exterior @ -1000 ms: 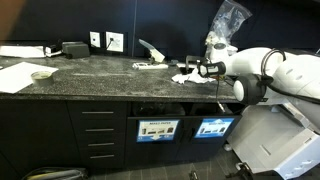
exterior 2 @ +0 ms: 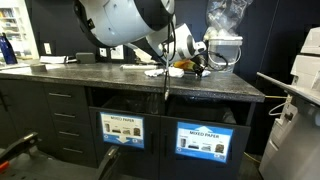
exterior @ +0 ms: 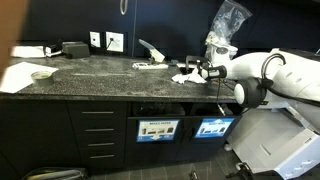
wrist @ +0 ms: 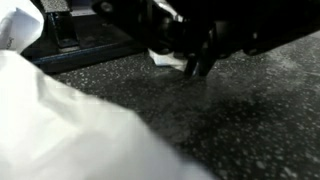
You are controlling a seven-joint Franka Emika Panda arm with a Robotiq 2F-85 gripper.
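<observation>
A white crumpled piece [exterior: 187, 76], paper or cloth, lies on the dark counter towards its right end. My gripper [exterior: 203, 70] is down at the counter beside it. In the wrist view the dark gripper is low over the speckled surface, its fingers close together, with a bit of the white piece [wrist: 168, 59] against them. A large blurred white surface [wrist: 60, 130] fills the lower left there. In exterior view 2 the white piece [exterior 2: 156, 72] shows on the counter, partly behind the near arm.
Two open drawers labelled MIXED PAPER [exterior 2: 205, 141] sit under the counter [exterior: 100, 87]. A clear bag in a bin [exterior 2: 224, 45] stands behind the arm. At the back are a dark tray [wrist: 80, 45] and a white power strip [exterior: 150, 66]. The left counter is mostly clear.
A blurred brown shape now reaches from the upper left corner down the left edge of exterior view 1. The arm and white piece look about the same.
</observation>
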